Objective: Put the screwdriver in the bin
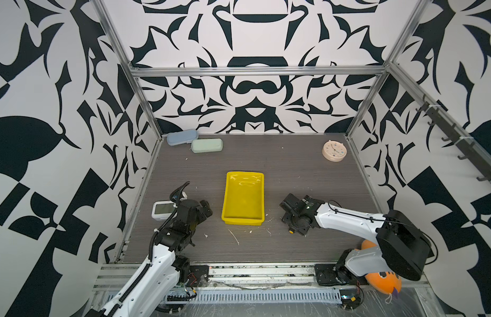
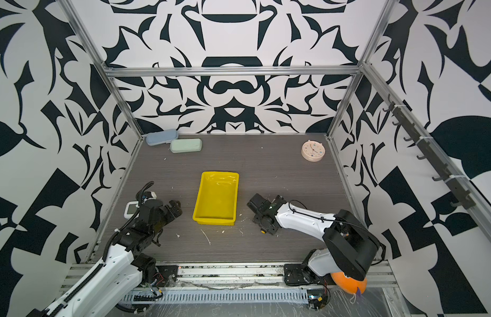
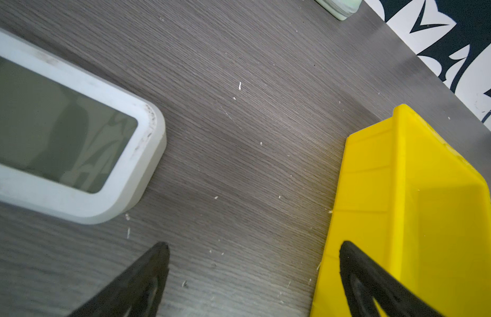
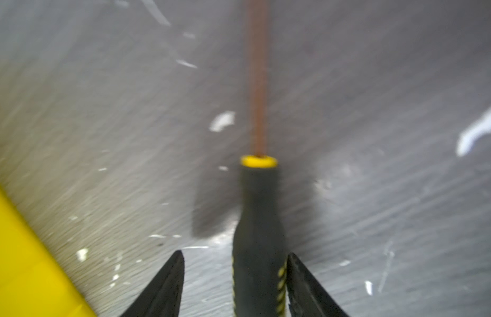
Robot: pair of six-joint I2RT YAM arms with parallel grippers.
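Observation:
A screwdriver (image 4: 259, 211), with a black handle, yellow collar and reddish shaft, runs down the middle of the right wrist view. Its handle lies between the fingers of my right gripper, which stands part open. The right-hand finger (image 4: 303, 288) is close against the handle, perhaps touching; a gap separates the left-hand one. From above, the right gripper hides most of the tool. The yellow bin (image 1: 243, 220) stands empty at mid-table, to the left of that gripper. My left gripper is open, with nothing between its fingers, between the bin and a white-framed device.
The white-framed device (image 3: 71, 200) lies left of the bin. Blue (image 1: 182, 137) and green (image 1: 207, 145) cases sit at the back left, a pink clock (image 1: 334, 151) at the back right. Between bin and clock the table is bare.

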